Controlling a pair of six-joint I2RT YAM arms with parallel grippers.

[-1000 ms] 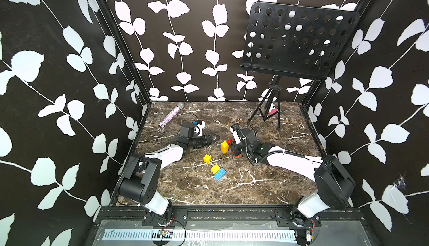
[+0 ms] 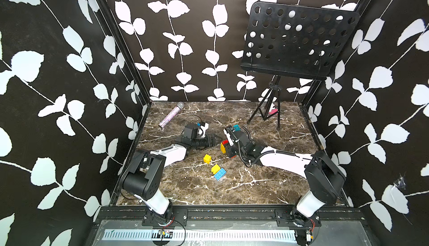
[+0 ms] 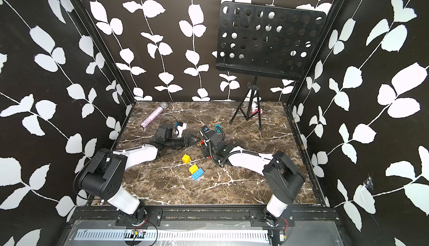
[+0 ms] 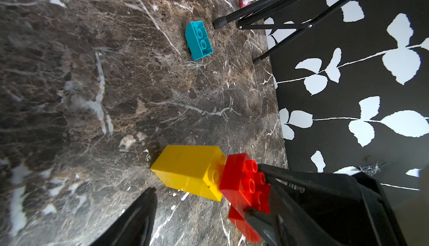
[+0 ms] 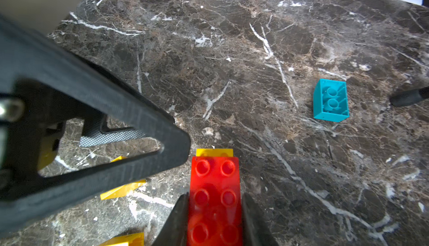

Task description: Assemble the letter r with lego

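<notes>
A red brick (image 5: 215, 188) with its studs towards the camera is clamped in my right gripper, which is shut on it. A yellow brick (image 4: 187, 167) lies against the red brick's underside at one end, some of its studs showing; I cannot tell how firmly they are joined. My left gripper is open, its two fingers standing either side of the yellow-and-red pair. In the top left view the two grippers face each other closely over the middle of the table, the yellow brick (image 2: 223, 148) between them.
A teal brick (image 5: 331, 100) lies open side up near the black stand's feet (image 4: 219, 22). Nearer the front are a small yellow brick (image 2: 207, 158), another yellow brick (image 2: 215, 168) and a blue brick (image 2: 219, 174). A pink microphone (image 2: 171, 115) lies back left.
Over the last second my right gripper has moved left with the red and yellow bricks. My left gripper has shifted slightly right, and the two now stand closer together.
</notes>
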